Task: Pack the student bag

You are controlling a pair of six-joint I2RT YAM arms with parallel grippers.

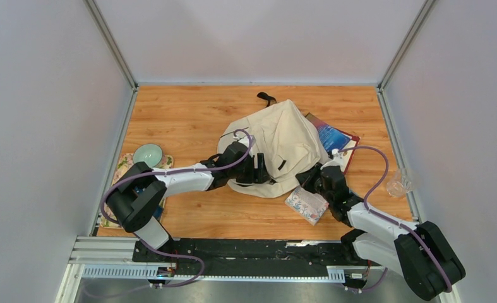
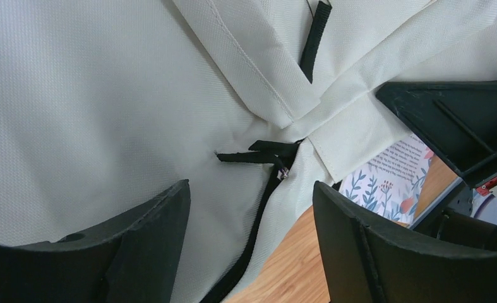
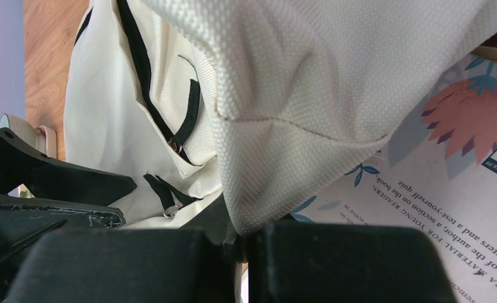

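Note:
The cream fabric bag [image 1: 282, 136] lies crumpled mid-table, with black zipper pulls [image 2: 258, 156]. My left gripper [image 1: 258, 167] is over its lower part, fingers apart with nothing seen between them; bag fabric and zipper lie just beyond. My right gripper [image 1: 305, 177] is shut on the bag's near right corner [image 3: 252, 183]. A booklet with printed flowers [image 1: 305, 205] lies below the bag; a blue-covered notebook [image 1: 328, 134] and other flat items lie partly under its right side.
A mint bowl [image 1: 148, 154] sits at the left on floral items, partly hidden by my left arm. A clear cup [image 1: 399, 183] stands at the right edge. Bare wood shows at the back left.

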